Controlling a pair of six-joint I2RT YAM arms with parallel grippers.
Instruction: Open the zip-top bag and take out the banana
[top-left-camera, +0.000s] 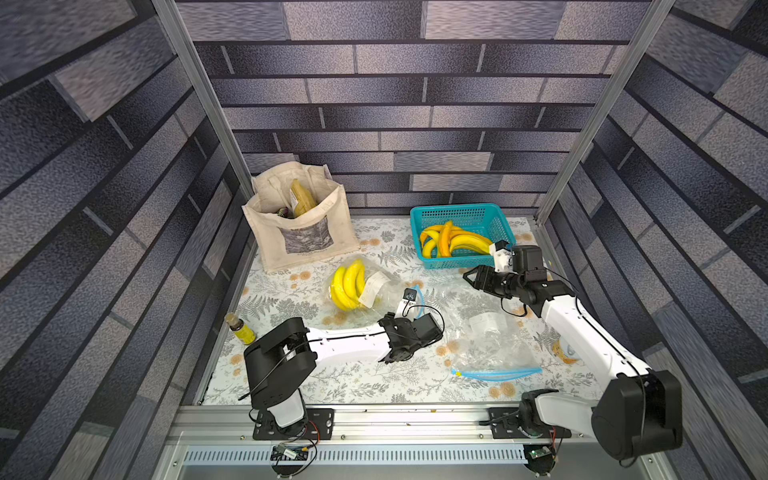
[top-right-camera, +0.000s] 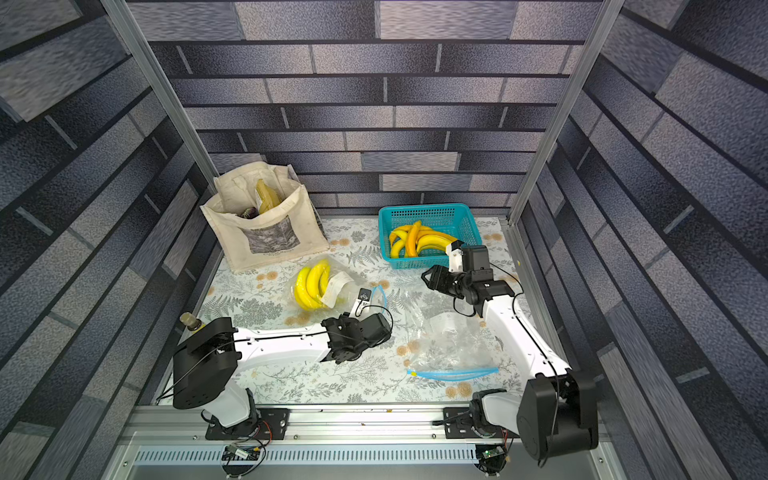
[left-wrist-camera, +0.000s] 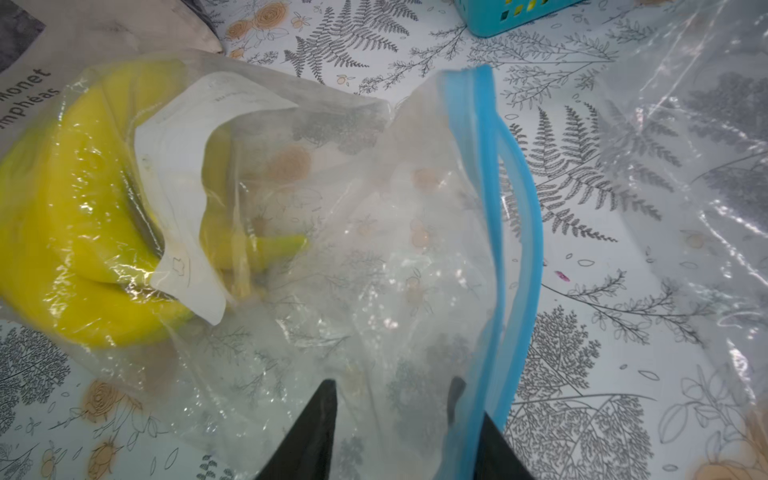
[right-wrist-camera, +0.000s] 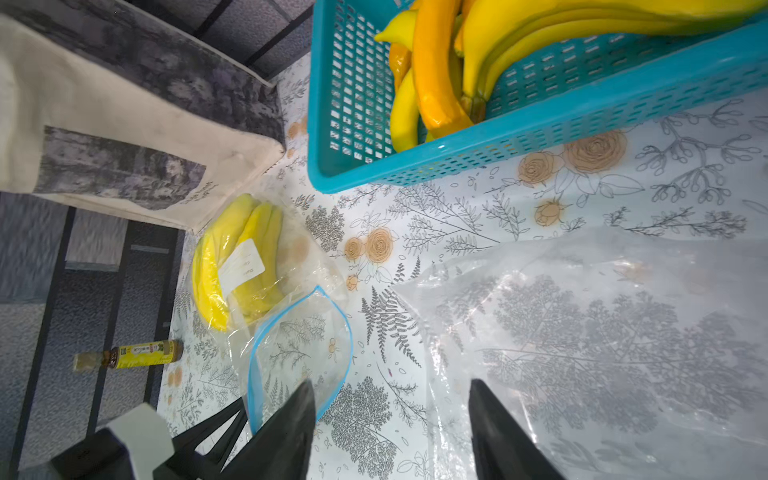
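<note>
A clear zip bag with a blue zip rim lies on its side, its mouth spread apart in the right wrist view. Yellow bananas (left-wrist-camera: 88, 232) and a white label are at its closed end. My left gripper is part open at the near end of that mouth. The blue rim (left-wrist-camera: 492, 320) crosses in front of one of its fingers, and whether they touch I cannot tell. My right gripper is open and empty, over the table in front of the teal basket (top-left-camera: 422, 254), where more bananas (top-left-camera: 446, 240) lie.
A flat, seemingly empty clear bag (top-left-camera: 492, 344) with a blue strip lies at right, under the right arm. The canvas tote (top-left-camera: 272, 240) stands back left. A small yellow bottle (top-left-camera: 240, 329) is at the left edge.
</note>
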